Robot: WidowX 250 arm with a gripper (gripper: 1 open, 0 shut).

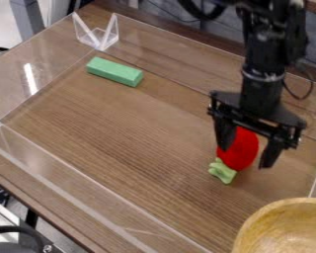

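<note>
My black gripper (pixel 253 131) is low over a red oval object (pixel 237 150), its fingers open on either side of the object's top; whether they touch it is unclear. A small light-green piece (pixel 221 170) lies just below and left of the red object, on the wooden table.
A green block (pixel 115 71) lies at the upper left, near a white wire-like holder (pixel 98 32) at the back. A tan bowl (pixel 284 231) sits at the bottom right corner. The middle and left of the table are otherwise clear.
</note>
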